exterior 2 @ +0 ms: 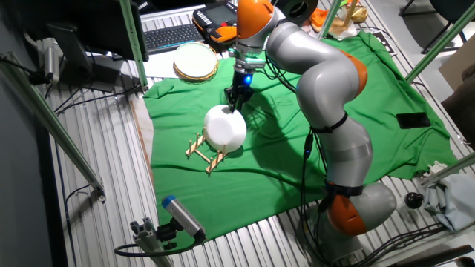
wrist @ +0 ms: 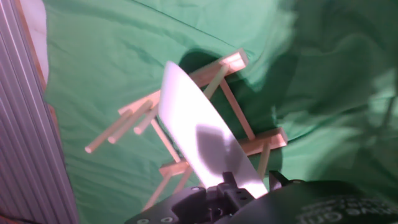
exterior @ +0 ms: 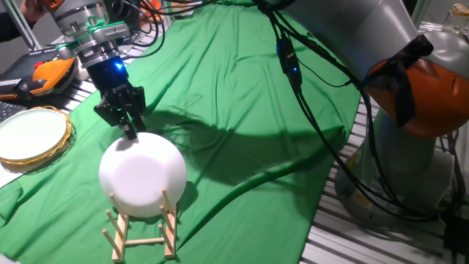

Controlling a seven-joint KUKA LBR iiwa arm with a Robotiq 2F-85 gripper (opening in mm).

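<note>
A white plate [exterior: 143, 174] stands tilted on edge at a light wooden rack [exterior: 144, 241], among its pegs. In the wrist view the plate [wrist: 196, 124] slants across the rack, its near end reaching up between my fingers. My gripper [exterior: 136, 133] is at the plate's upper rim, pointing down. Seen from the wrist, the gripper has its fingertips apart, one over the plate's face and the other past its edge, so it looks open around the rim. Whether either finger touches the plate is hard to tell.
A pale round plate in a woven basket [exterior: 69, 136] sits to the left of the green cloth [exterior: 249, 110]. Behind it lie a keyboard [exterior 2: 172, 38] and an orange device [exterior 2: 217, 34]. Open cloth lies to the right of the rack.
</note>
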